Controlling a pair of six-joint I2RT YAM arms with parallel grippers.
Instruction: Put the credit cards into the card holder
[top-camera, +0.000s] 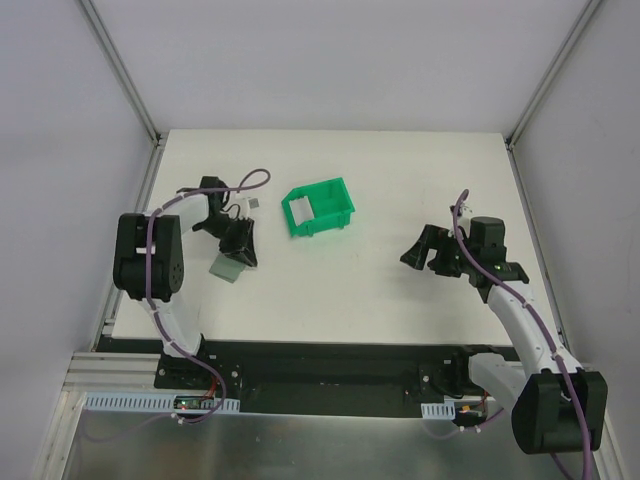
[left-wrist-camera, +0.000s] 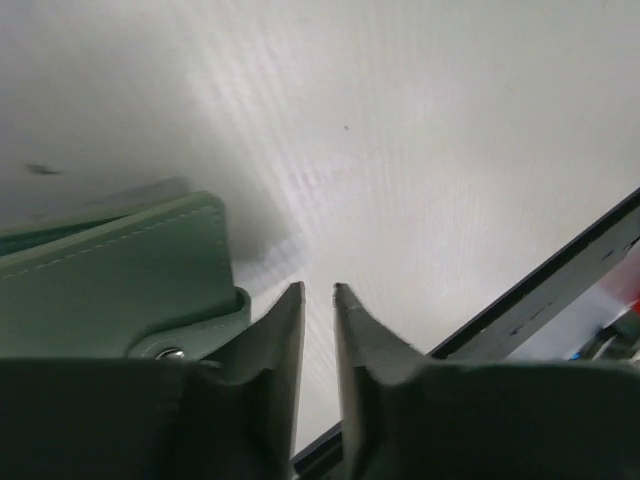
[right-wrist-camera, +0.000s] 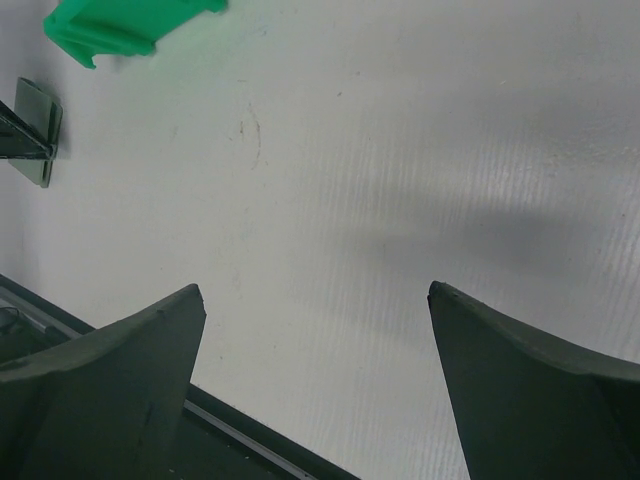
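Observation:
A dark green card holder (top-camera: 227, 268) lies on the table at the left; in the left wrist view the holder (left-wrist-camera: 120, 270) shows a stitched edge, a snap button and a narrow gap along its upper side. My left gripper (top-camera: 250, 263) is over its right side, fingers close together but parted by a small gap, with nothing between them. White cards (top-camera: 301, 210) sit in the green bin (top-camera: 332, 217) near the middle. Far to the right, my right gripper stands open and empty above bare table.
In the right wrist view, the bin (right-wrist-camera: 120, 25) appears at the upper left, with the holder (right-wrist-camera: 36, 130) below it. The table (top-camera: 370, 290) is clear between the bin and the right arm. A dark strip (top-camera: 320, 375) runs along the front edge.

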